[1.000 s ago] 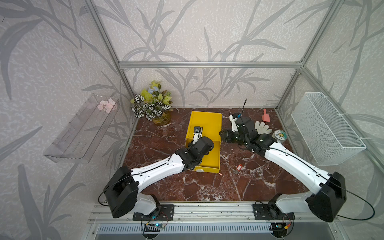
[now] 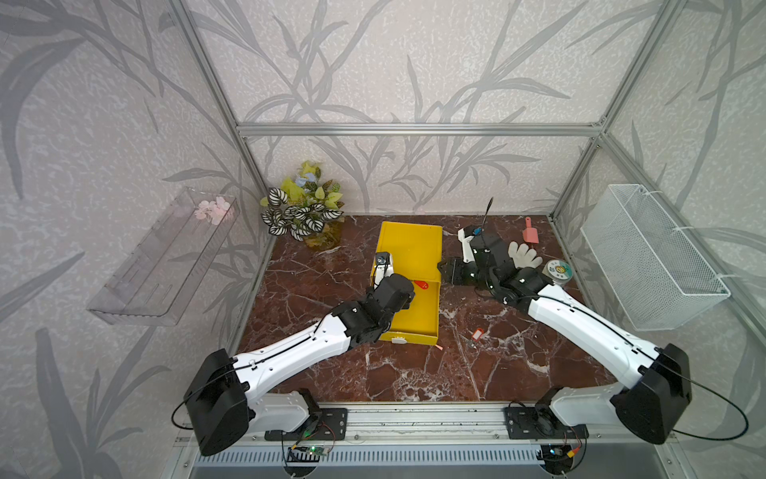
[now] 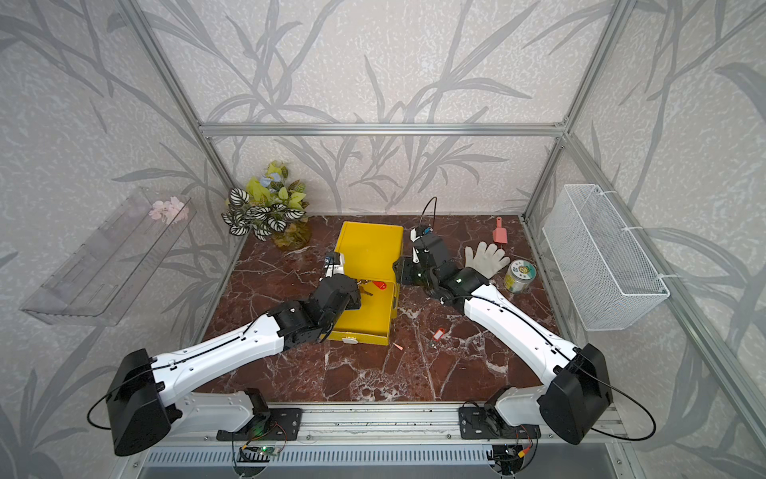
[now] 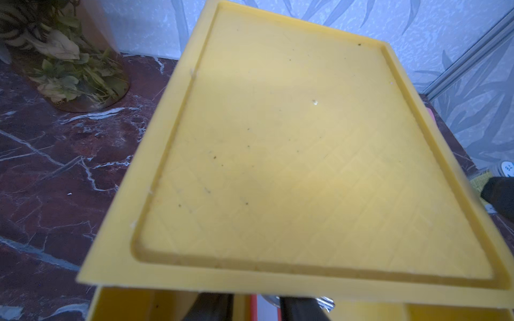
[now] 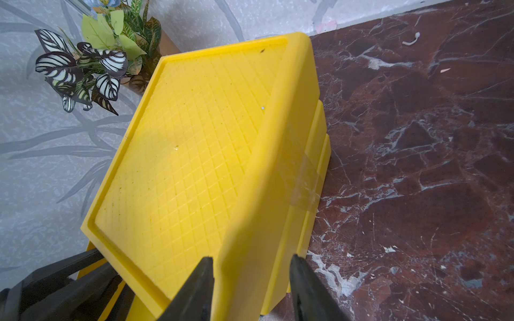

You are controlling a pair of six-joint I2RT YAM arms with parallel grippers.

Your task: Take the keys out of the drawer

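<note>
A yellow drawer unit (image 2: 411, 247) has its front drawer (image 2: 413, 323) pulled out. Inside, the top right view shows small brass-coloured pieces, possibly keys (image 3: 365, 290), beside a red item (image 3: 380, 285); my left arm partly covers them. My left gripper is low at the drawer, under the lid's front edge in its wrist view, its fingers apart, with a red-edged item and some metal behind them. My right gripper stands at the unit's upper right side, fingers apart around the yellow edge; whether they touch it is unclear.
A plant (image 2: 303, 199) stands back left. A glove (image 2: 524, 254), pink scoop (image 2: 530, 234) and can (image 2: 558, 271) are at the right, small items (image 2: 477, 333) right of the drawer. The marble table is clear at left. A clear bin and a mesh basket hang on the side walls.
My left arm has shifted left, uncovering more of the red item in the drawer. The right arm has not visibly moved.
</note>
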